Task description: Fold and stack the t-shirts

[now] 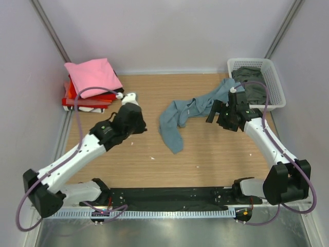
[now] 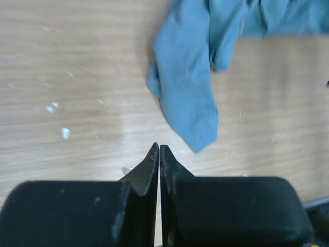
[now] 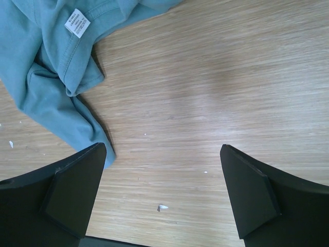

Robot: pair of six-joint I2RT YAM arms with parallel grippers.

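Note:
A blue T-shirt (image 1: pixel 194 106) lies crumpled from the table's middle toward the basket at the back right. Its loose strip (image 2: pixel 187 98) points to the front and rests flat, ending in a corner. My left gripper is shut, nothing between its fingers, and in the top view it is raised to the left of the shirt, clear of that corner. Over the right side, close to the shirt, my right gripper stands open with bare wood between its fingers; a white label (image 3: pixel 77 23) shows on the shirt there.
Folded shirts, a pink one (image 1: pixel 92 77) on top, are stacked at the back left. A white basket (image 1: pixel 277 85) with dark green cloth (image 1: pixel 252 85) stands at the back right. The table's front middle is bare wood (image 1: pixel 149 167), with small white flecks.

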